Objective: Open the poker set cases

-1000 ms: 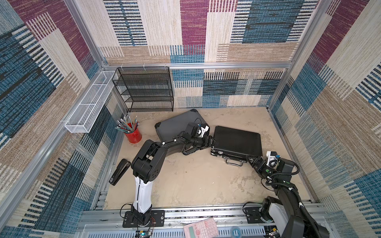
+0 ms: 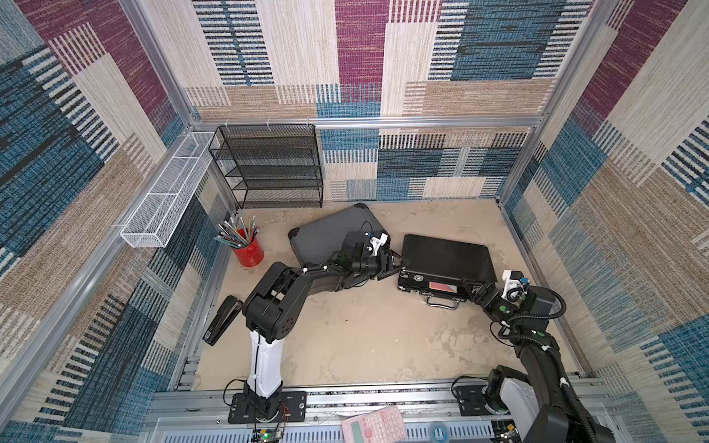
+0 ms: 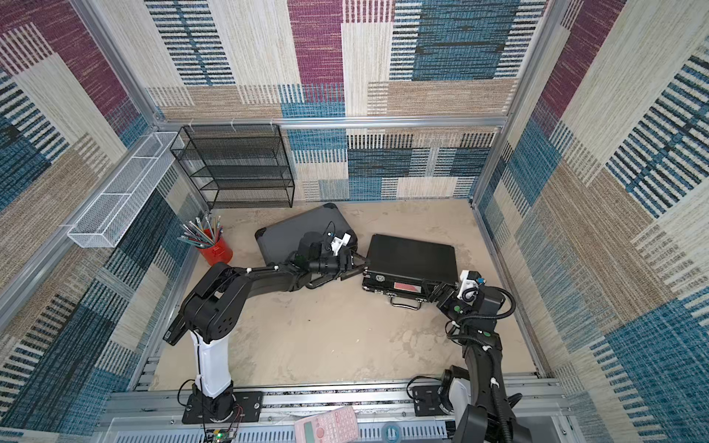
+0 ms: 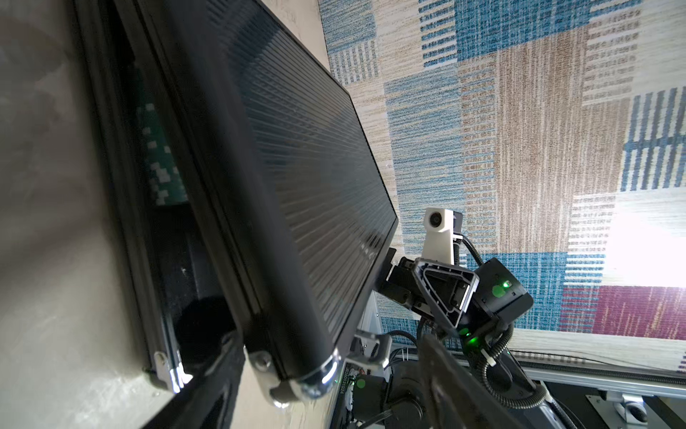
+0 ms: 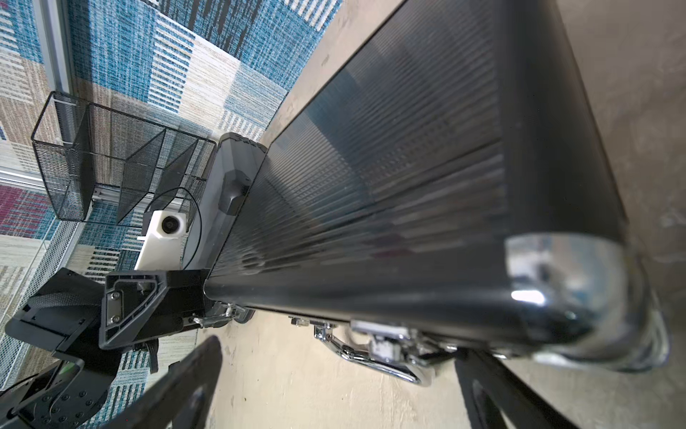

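Observation:
A black case point(image 2: 447, 258) with a ribbed lid lies at the right of the table, its metal handle point(image 2: 443, 304) facing front. Its lid is raised a little along the front, and green chips point(image 4: 160, 153) show through the gap in the left wrist view. At the front left corner my left gripper is shut on the lid's edge. My right gripper stands open by the front right corner, close to the metal corner piece point(image 5: 571, 286). A dark grey case point(image 2: 317, 232) lies closed at the back, partly hidden under the left arm.
Left of the grey case stands a red cup point(image 2: 249, 253) of pens. A stapler point(image 2: 222, 320) lies at the left edge, and a black wire rack point(image 2: 273, 166) is at the back wall. The front middle of the table is clear.
The black case has shifted slightly right and its lid has risen at the front, baring a red patch in the gap. Both grippers have moved a little to the right with it.

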